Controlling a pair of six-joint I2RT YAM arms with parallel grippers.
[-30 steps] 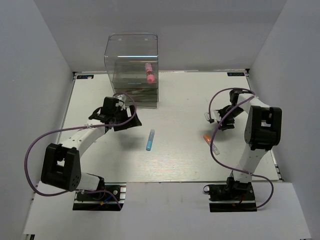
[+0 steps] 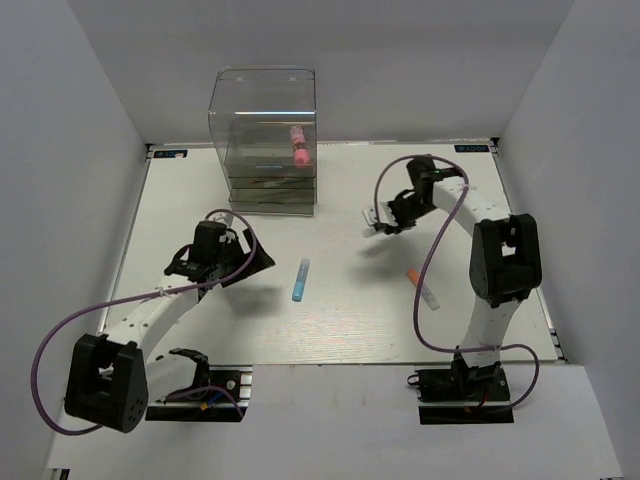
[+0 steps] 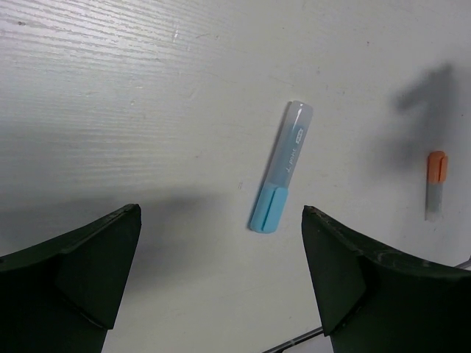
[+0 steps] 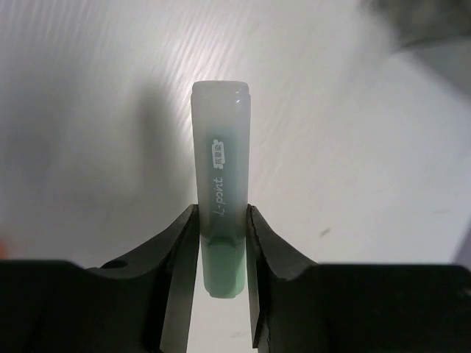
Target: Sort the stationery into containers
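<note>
My right gripper point(image 2: 385, 222) is shut on a translucent green-capped case point(image 4: 218, 162) printed "L-point", held above the table right of centre. A blue case point(image 2: 300, 279) point(image 3: 281, 165) lies at mid-table, and an orange-capped case point(image 2: 423, 289) point(image 3: 435, 184) lies to the right. My left gripper point(image 2: 246, 254) is open above the table's left part, empty, left of the blue case. A clear container with shelves point(image 2: 261, 100) stands at the back, with pink items point(image 2: 300, 150) inside.
The white tabletop point(image 2: 350, 330) is clear along the front and between the container and the right arm. Purple cables loop over both arms. Grey walls border the sides and back.
My right gripper has lifted and moved left and toward the back with the case in it. The left arm has drawn back leftward and toward the front.
</note>
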